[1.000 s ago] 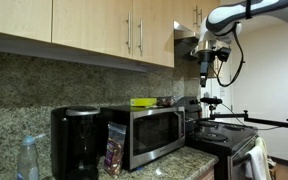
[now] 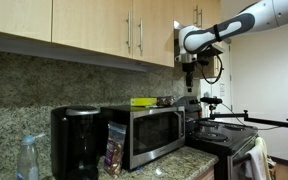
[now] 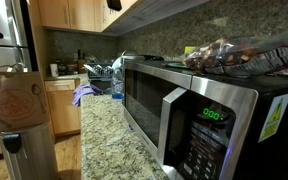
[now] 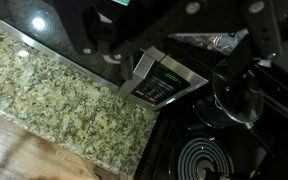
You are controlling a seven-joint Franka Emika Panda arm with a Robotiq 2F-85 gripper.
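High above the counter, near the right end of the microwave [image 2: 154,134], hangs my gripper [image 2: 189,81], pointing down. It stands open and apart from everything below it. The microwave's door is closed, and its green display [image 3: 214,113] is lit. In the wrist view the microwave's control panel [image 4: 159,82] lies below dark gripper parts that cover the upper picture. A plastic bag of food [image 3: 246,55] rests on top of the microwave, as does a yellow-green item [image 2: 143,102].
A black stove with a coil burner [image 4: 202,158] and a dark pot [image 4: 238,99] adjoins the microwave's side. A coffee maker [image 2: 75,140], a snack bag [image 2: 115,148] and a bottle [image 2: 27,158] stand to its left. Cabinets [image 2: 104,25] hang overhead. The granite counter [image 3: 116,150] in front is clear.
Over the last second the arm has swung left, bringing my gripper from over the stove toward the microwave's right end. The objects on the counter have not moved.
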